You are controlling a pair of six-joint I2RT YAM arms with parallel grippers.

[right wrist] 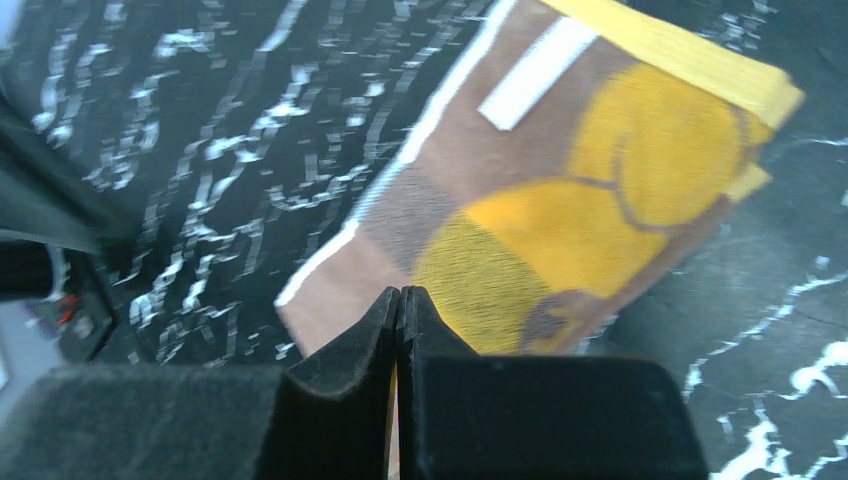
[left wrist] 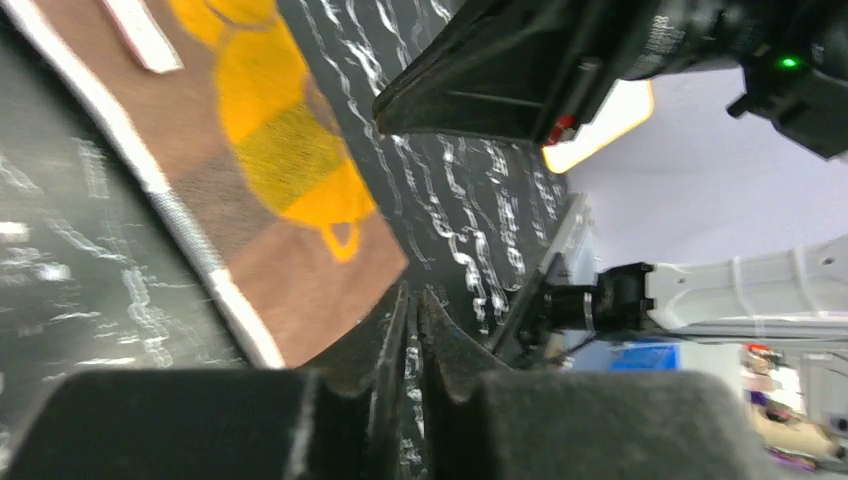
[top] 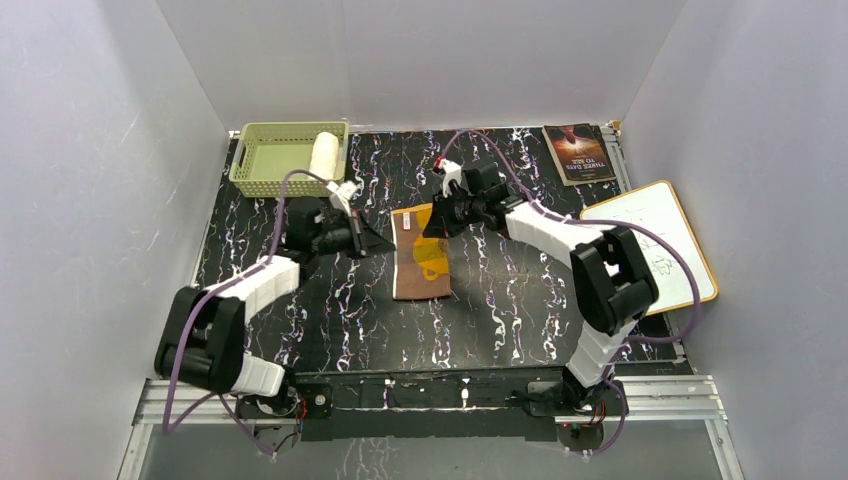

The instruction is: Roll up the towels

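The brown towel (top: 421, 284) with its yellow print lies folded into a flat, narrow rectangle at mid-table, its white edge (left wrist: 192, 228) on the left and a yellow hem (right wrist: 690, 50) at the far end. My right gripper (top: 431, 234) is shut over the towel's far right part; no cloth shows between its fingers in the right wrist view. To the left of the towel, my left gripper (top: 391, 247) is shut with nothing seen between its fingertips. Inside the green basket (top: 239, 160) rests a rolled cream towel (top: 324, 156).
A book (top: 580, 154) occupies the far right corner, and a whiteboard (top: 655, 235) leans along the right side. Bare marbled table (top: 340, 330) surrounds the towel, most of it toward the front.
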